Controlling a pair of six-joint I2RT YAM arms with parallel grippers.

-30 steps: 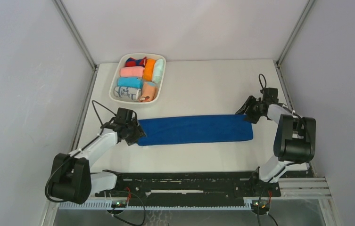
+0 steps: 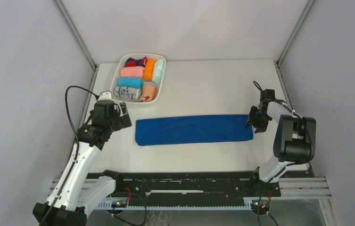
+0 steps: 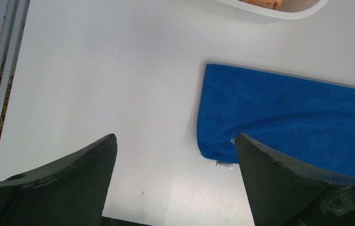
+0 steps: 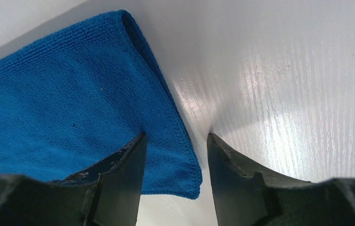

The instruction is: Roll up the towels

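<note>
A blue towel, folded into a long strip, lies flat across the middle of the table. My right gripper is part open over the towel's right end. One of its fingers is above the cloth, the other beyond the end edge over bare table; nothing is gripped. Off the towel's left end, raised above the table, my left gripper stands wide open with nothing between its fingers. In the left wrist view a small pale tag pokes out at the towel's near left corner.
A white basket at the back left holds several rolled towels, among them an orange roll and a light blue roll. Bare table extends behind the strip and in front of it.
My left gripper has lifted and drawn back left from the towel's left end. The right gripper shifted toward the near side and slightly right and down. The towel looks unmoved.
</note>
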